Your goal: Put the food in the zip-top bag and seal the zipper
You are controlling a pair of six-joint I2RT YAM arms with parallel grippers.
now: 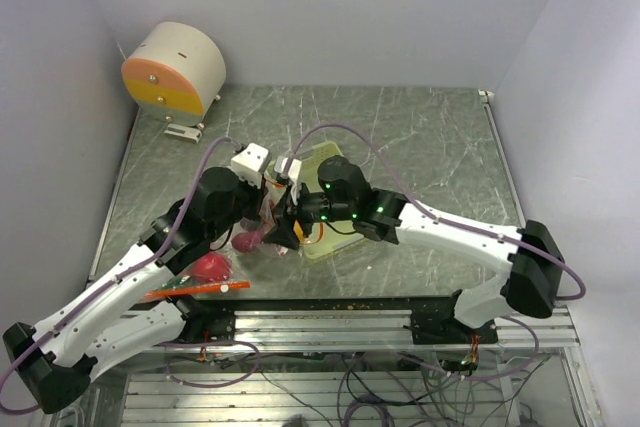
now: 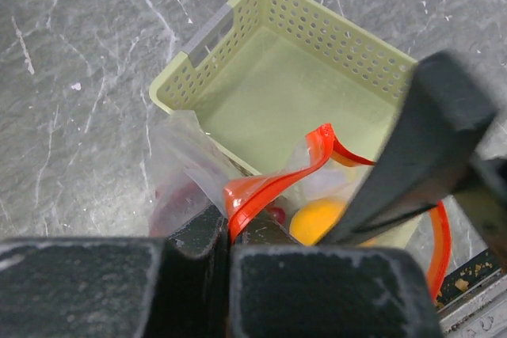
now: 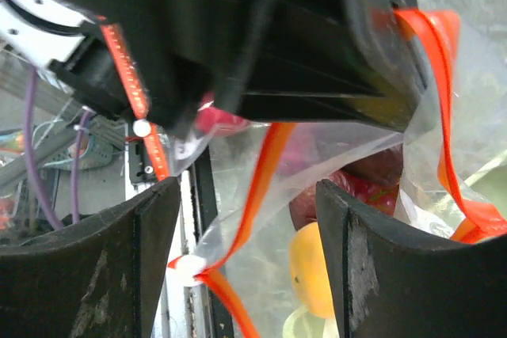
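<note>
In the left wrist view my left gripper is shut on the zip top bag's orange-edged rim [image 2: 281, 180]. Close beside it, my right gripper stands part open over the bag's mouth, with the other orange zipper strip [image 3: 261, 180] near its fingertips. Inside the bag show a yellow fruit [image 3: 313, 271] and dark red food [image 3: 364, 187]. In the top view both grippers meet over the bag near the table's middle and largely hide it.
A green perforated basket [image 2: 333, 33] lies to the right of the bag. A red item [image 1: 210, 267] lies at the front left edge. A white rounded container [image 1: 175, 62] stands at the back left. The far right side of the table is clear.
</note>
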